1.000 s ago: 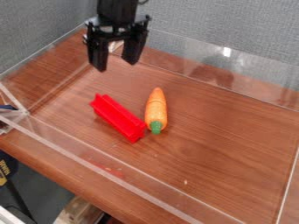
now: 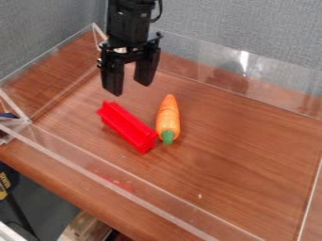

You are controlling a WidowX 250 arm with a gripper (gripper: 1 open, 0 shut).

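Note:
The black gripper (image 2: 131, 75) hangs over the table at the upper middle, its two fingers spread apart with nothing visible between them. Below it a red bar-shaped object (image 2: 127, 125) lies diagonally on the wooden table. To its right an orange toy carrot (image 2: 168, 117) lies with its green end toward the front, close to the red bar's lower end.
Clear low walls border the wooden table (image 2: 239, 165), whose right half is bare. Grey panels stand behind. Dark items and a wooden piece are outside the table at the lower left.
The gripper has come lower and toward the front, now nearer the red bar and the carrot. Both objects lie where they were.

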